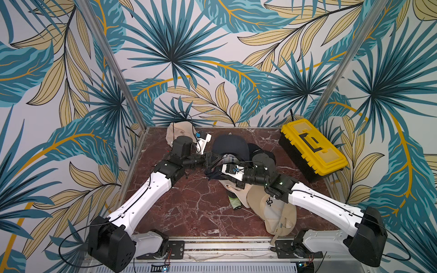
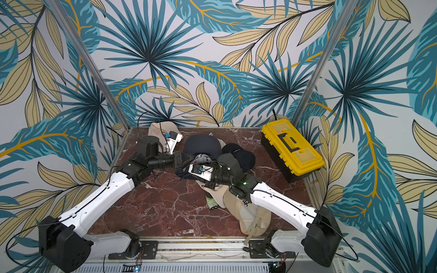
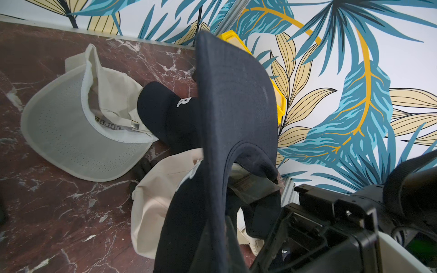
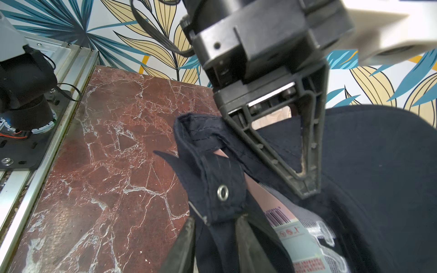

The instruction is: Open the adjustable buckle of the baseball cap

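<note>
The dark navy cap point(image 1: 229, 145) lies with its brim toward the back and its inside upward. In the right wrist view its back strap point(image 4: 223, 173), with a metal eyelet, stands up from the opening, and a loose tail sticks out at the left. My right gripper has its fingers apart on either side of the strap. My left gripper point(image 1: 210, 160) is shut at the cap's left side. One of its fingers point(image 4: 311, 159) shows against the inner band; whether fabric is pinched there cannot be told, as the other finger is hidden.
Beige caps point(image 1: 264, 204) lie at the front right, under and beside my right arm. Another beige cap point(image 1: 179, 130) sits at the back left, behind my left arm. A yellow toolbox point(image 1: 314, 145) stands at the right. The table's front left point(image 1: 182, 209) is bare.
</note>
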